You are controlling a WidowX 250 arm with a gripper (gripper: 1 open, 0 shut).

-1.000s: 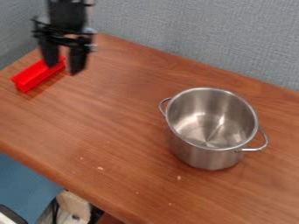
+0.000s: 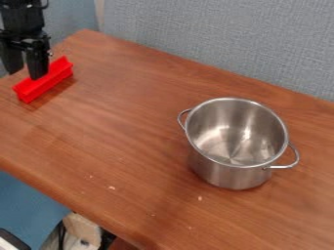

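Note:
A black gripper (image 2: 26,61) hangs at the top left of the camera view, its fingers pointing down at a red block (image 2: 42,80) that lies lengthwise near the table's left edge. The lower fingers are over or against the block; whether they are open or closed on it I cannot tell.
A steel pot (image 2: 235,145) with two handles stands on the right part of the wooden table. The middle of the table is clear. A grey wall runs along the back, and the table's left edge is close to the block.
The gripper has moved left. The block and pot look unmoved.

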